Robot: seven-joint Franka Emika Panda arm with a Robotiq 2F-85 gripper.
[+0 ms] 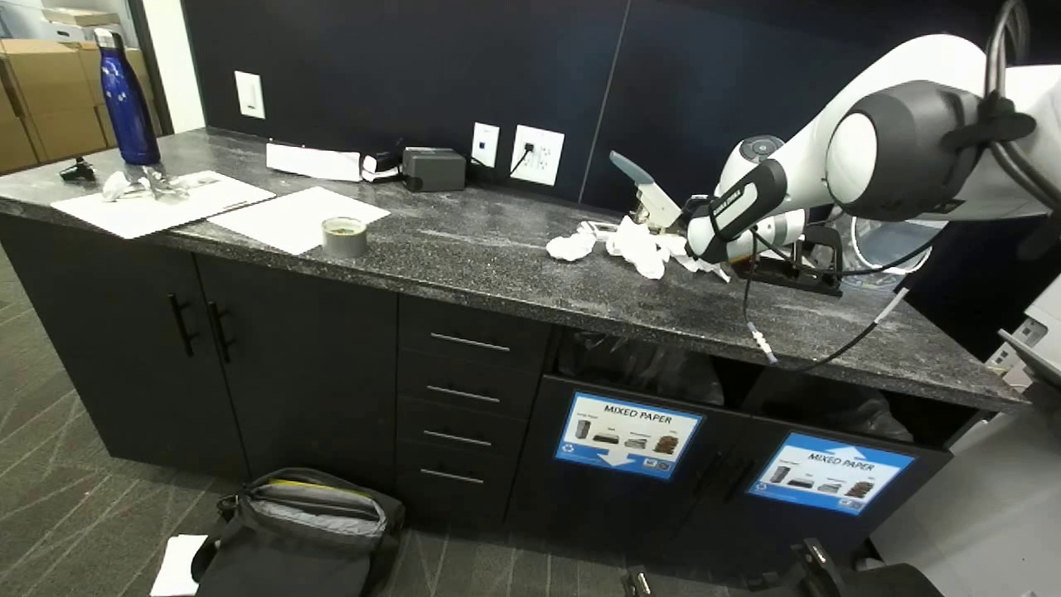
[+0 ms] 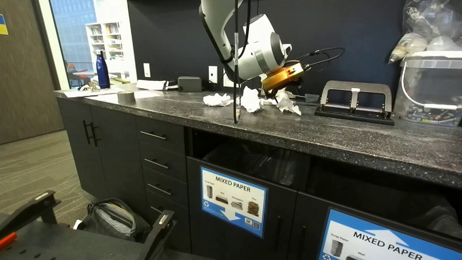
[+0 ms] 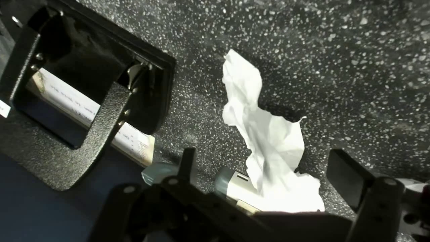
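Observation:
In the wrist view my gripper is open, its two fingers wide apart. A crumpled white paper (image 3: 274, 149) lies on the dark speckled counter (image 3: 362, 80) between and ahead of them, apart from both fingers. Part of a white and grey-green tool (image 3: 242, 183) shows beside the paper's lower end. Exterior view 2 has the paper (image 2: 287, 104) below the orange-gold wrist housing, with more crumpled paper (image 2: 250, 99) and another wad (image 2: 217, 100) to the left. The fingers are mostly hidden in both exterior views.
A black hole punch (image 2: 355, 102) stands right of the papers, with a clear bucket (image 2: 428, 91) beyond it. Tape (image 1: 344, 238), flat sheets (image 1: 298, 217) and a blue bottle (image 1: 128, 99) are farther left. The counter's front strip is mostly clear.

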